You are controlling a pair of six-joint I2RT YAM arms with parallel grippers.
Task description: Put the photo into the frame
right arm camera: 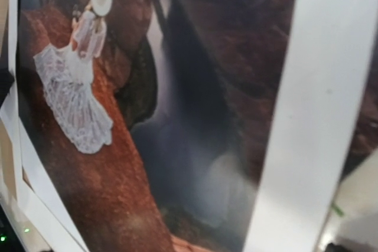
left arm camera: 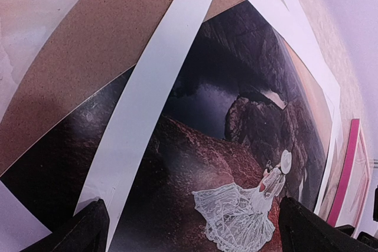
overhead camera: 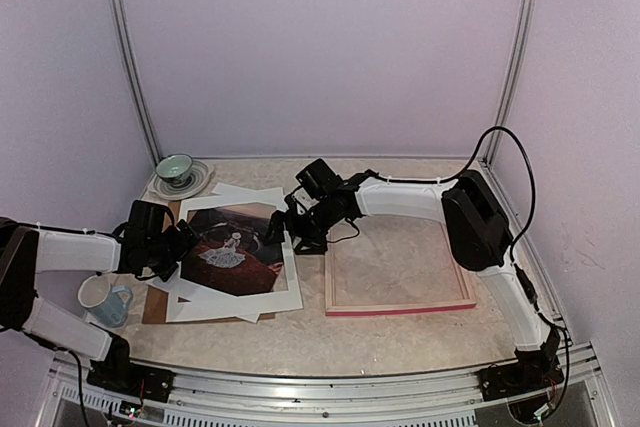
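Observation:
The photo (overhead camera: 235, 250), a white-bordered print of a figure in a white dress, lies under a loose white mat, seen through its window, at the left of the table. Over its left border, my left gripper (overhead camera: 182, 253) stands open; the left wrist view has the print (left arm camera: 195, 163) below its parted fingers (left arm camera: 82, 231). My open right gripper (overhead camera: 289, 237) is at the print's right border, and the right wrist view shows the print (right arm camera: 195, 87) close up. Whether either gripper touches it, I cannot tell. The pink-edged frame (overhead camera: 400, 309) lies empty to the right, partly under my right arm.
A green bowl (overhead camera: 174, 168) on a plate (overhead camera: 203, 179) stands behind the print. The blue mug (overhead camera: 98, 292) is near the left front corner. Brown board (overhead camera: 153, 308) and more white sheets show under the print. The table's front strip is otherwise clear.

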